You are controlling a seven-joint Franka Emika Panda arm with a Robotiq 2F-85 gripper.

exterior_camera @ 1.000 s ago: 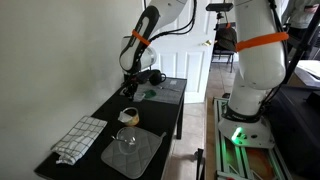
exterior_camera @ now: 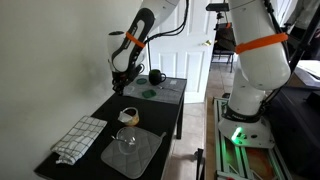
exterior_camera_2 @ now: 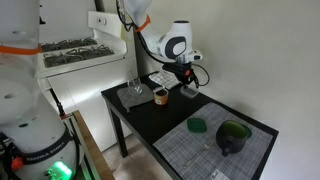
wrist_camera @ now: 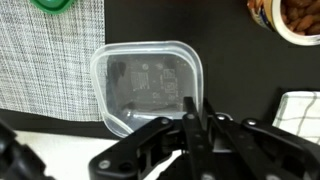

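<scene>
A clear rectangular plastic container (wrist_camera: 145, 85) fills the middle of the wrist view, and my gripper is shut on its rim at the lower right side. In exterior view 2 the container (exterior_camera_2: 190, 92) shows faintly beneath the gripper (exterior_camera_2: 185, 76), above the black table. From exterior view 1 the gripper (exterior_camera: 119, 88) appears at the far part of the table near the wall; the container is hard to make out there. Whether its base touches the table cannot be told.
A cup of brown pieces (wrist_camera: 304, 14) stands near the container. A grey woven mat (wrist_camera: 50, 70) bears a green object (exterior_camera_2: 197, 126) and a dark pot (exterior_camera_2: 234, 130). A checkered cloth (exterior_camera: 78, 139) and a grey tray (exterior_camera: 145, 150) with clear glassware lie nearer exterior camera 1.
In exterior view 1 the arm's lower part and gripper have moved left, away from the mat with the pot. The objects on the table look unmoved.
</scene>
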